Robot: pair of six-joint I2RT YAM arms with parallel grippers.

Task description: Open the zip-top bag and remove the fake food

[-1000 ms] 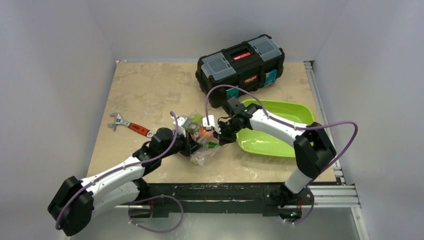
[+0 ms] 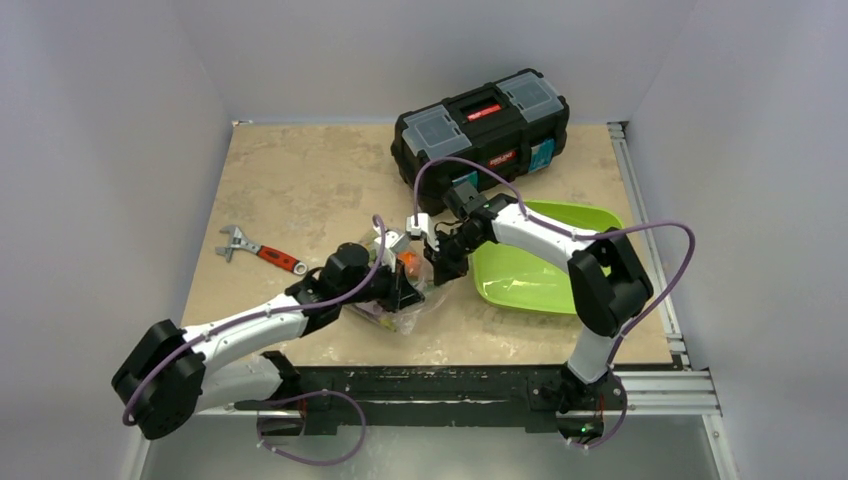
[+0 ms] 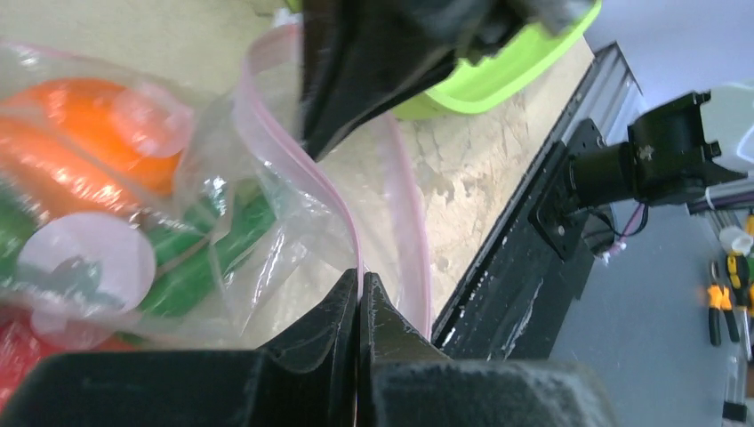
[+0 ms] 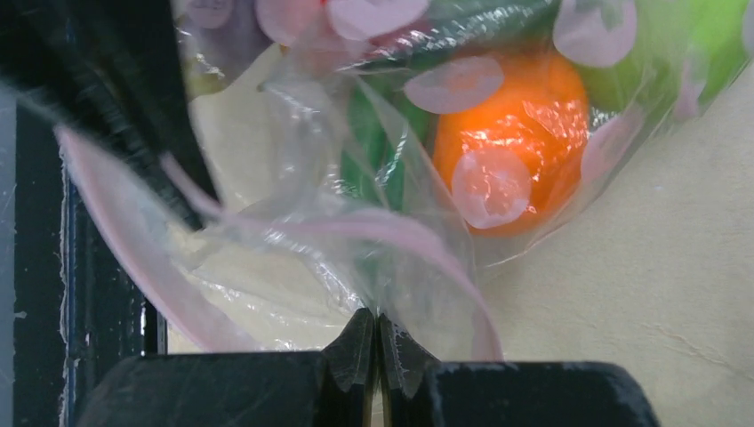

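The clear zip top bag lies mid-table with its pink-edged mouth spread apart. Through the film show orange fake food, a green piece and a red one. My left gripper is shut on one pink edge of the mouth, which runs between its fingertips. Opposite it, my right gripper is shut, and wrinkled film gathers into its fingertips; how much it pinches is hard to tell. In the top view, both arms cover much of the bag.
A green bin stands right of the bag, under the right arm. Behind is a black toolbox. An adjustable wrench lies at the left. The front strip of table is clear.
My left gripper has moved right, closer to the right one. The right gripper shifted slightly toward the toolbox. The bag's mouth between them has slackened, and the arms now hide more of the food.
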